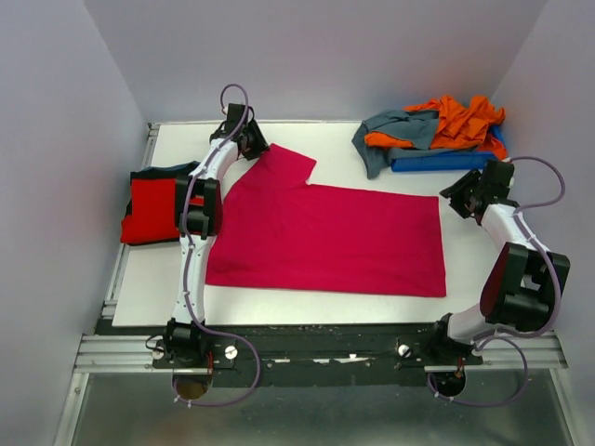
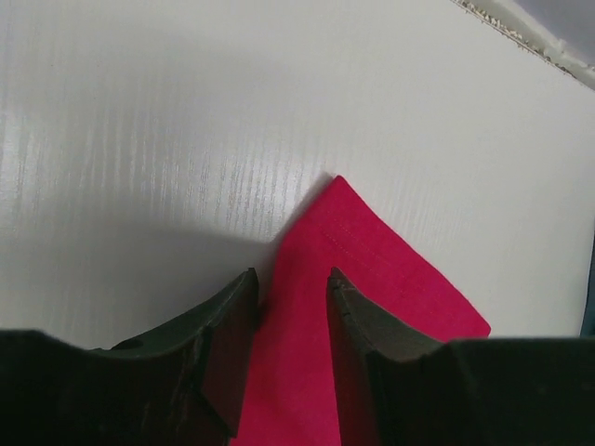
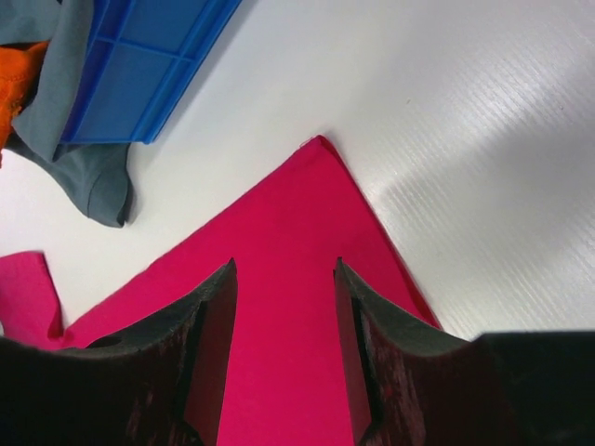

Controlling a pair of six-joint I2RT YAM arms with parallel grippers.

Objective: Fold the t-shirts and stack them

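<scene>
A red t-shirt (image 1: 325,242) lies spread on the white table, its far-left sleeve pointing to the back. My left gripper (image 1: 251,142) is at that sleeve's corner; in the left wrist view its part-open fingers (image 2: 228,325) are low over the red cloth's edge. My right gripper (image 1: 457,193) hangs just off the shirt's back-right corner; in the right wrist view its fingers (image 3: 204,334) stand apart above the red fabric, holding nothing.
A blue bin (image 1: 437,163) heaped with orange and grey clothes (image 1: 456,121) stands at the back right. A stack of red and dark folded shirts (image 1: 149,209) lies at the left. The table (image 1: 158,288) is bare at the front left.
</scene>
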